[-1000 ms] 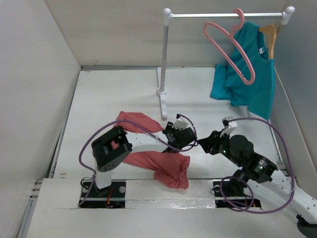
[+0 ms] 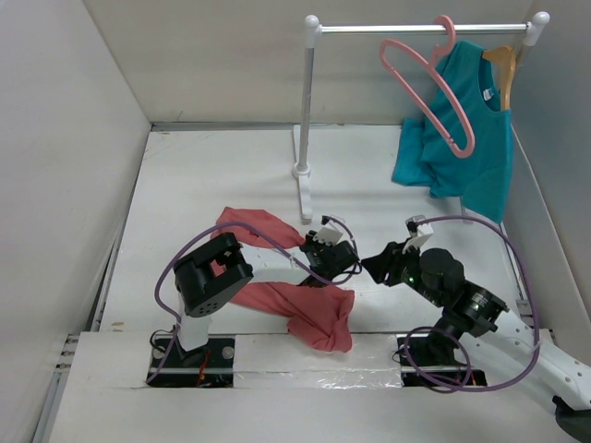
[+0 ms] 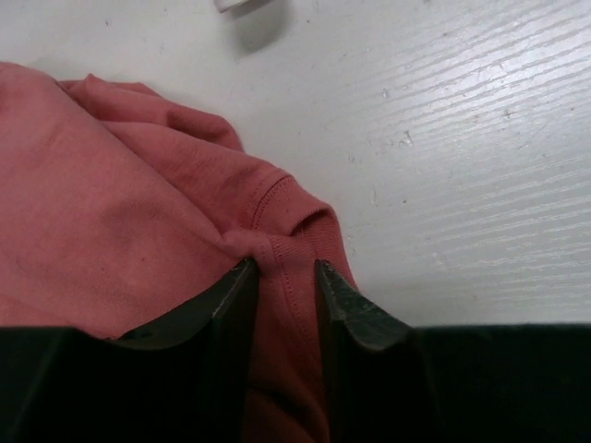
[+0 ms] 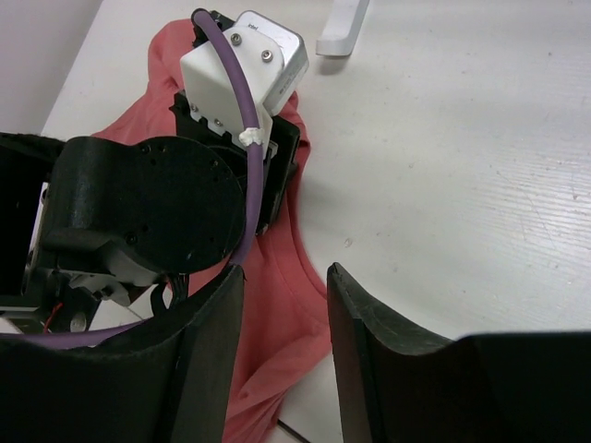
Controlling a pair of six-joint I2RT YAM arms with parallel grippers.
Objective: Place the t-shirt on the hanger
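Note:
The red t-shirt [image 2: 314,328] lies crumpled on the white floor under my left arm. My left gripper is down at a folded, seamed edge of the shirt [image 3: 111,203], its fingertips part open with cloth between or beneath them; whether it grips is unclear. My right gripper [image 2: 373,266] hangs open to the right of the shirt, apart from it, with the left arm and shirt [image 4: 268,332] ahead of it in the right wrist view. A pink hanger [image 2: 460,129] hangs empty on the rail.
The rack's rail [image 2: 369,29], post [image 2: 305,101] and foot [image 2: 305,198] stand behind the shirt. A teal shirt [image 2: 480,166] on a wooden hanger [image 2: 504,74] hangs at the right. The floor between the shirt and teal garment is mostly clear.
My right gripper has shifted slightly left, toward the left arm. The left arm has barely moved, and the shirt looks the same.

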